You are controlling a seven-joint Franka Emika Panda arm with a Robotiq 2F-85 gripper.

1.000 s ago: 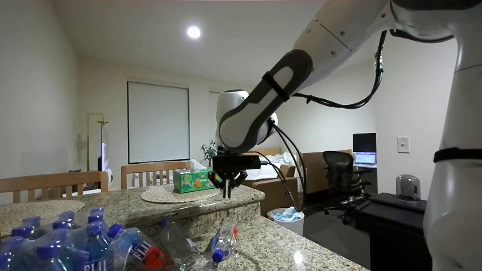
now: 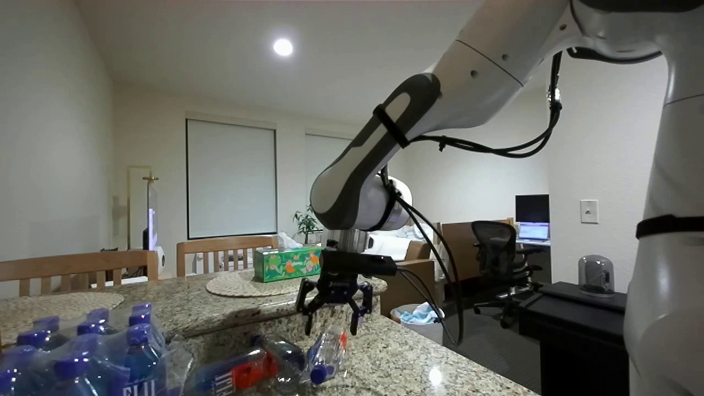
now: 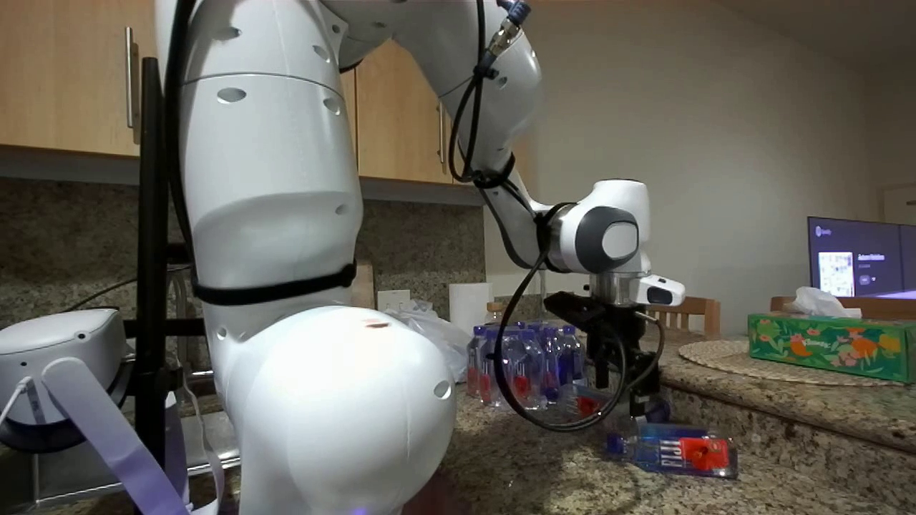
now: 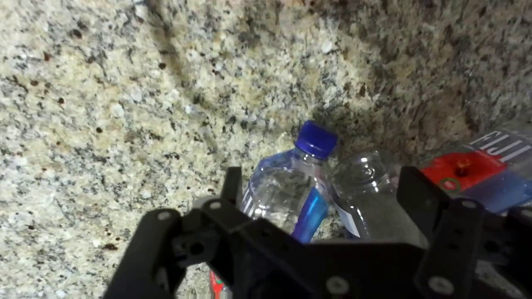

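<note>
My gripper [image 2: 331, 322] points down above the counter with its fingers apart and nothing held. A clear bottle with a blue cap [image 2: 326, 353] lies on its side below it. In the wrist view this bottle [image 4: 279, 187] shows partly between the fingers, its lower part hidden behind the gripper. Touching or close beside it is another clear bottle [image 4: 371, 192], bottom end visible. A FIJI bottle with a red label [image 4: 471, 167] lies farther right. Exterior view 2 shows the nearest bottle [image 3: 674, 450] lying flat, just right of the gripper.
A wrapped pack of several upright bottles [image 2: 79, 363] stands left of the loose ones. Behind rises a raised ledge with a woven mat [image 2: 227, 285] and a green tissue box [image 2: 290, 264]. The granite counter [image 2: 409, 363] is clear to the right.
My gripper has come down over the bottles and its fingers have spread apart. The FIJI bottle has tipped lower beside the pack, and the clear bottle next to it has shifted right.
</note>
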